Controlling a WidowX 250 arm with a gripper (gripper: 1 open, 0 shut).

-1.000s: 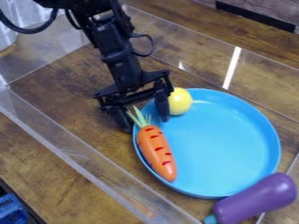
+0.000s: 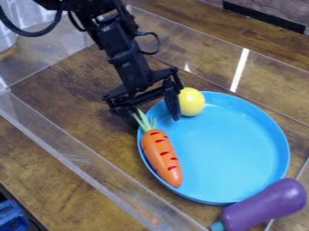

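Note:
My black gripper (image 2: 145, 106) hangs over the upper left rim of a blue plate (image 2: 236, 153), its fingers low and spread apart, beside a yellow round object (image 2: 191, 101) on the plate. An orange toy carrot (image 2: 162, 158) with pale green leaves lies along the plate's left side, its leaves just under the gripper. What, if anything, lies between the fingers is hard to see.
A purple toy eggplant (image 2: 259, 206) lies at the plate's lower right edge. Clear plastic edges cross the wooden table (image 2: 67, 95). A blue object (image 2: 10, 218) sits at the bottom left corner. The table's left part is otherwise clear.
The gripper has shifted very slightly since a second ago, and the yellow object has shifted slightly right; the plate, carrot and eggplant have not visibly moved.

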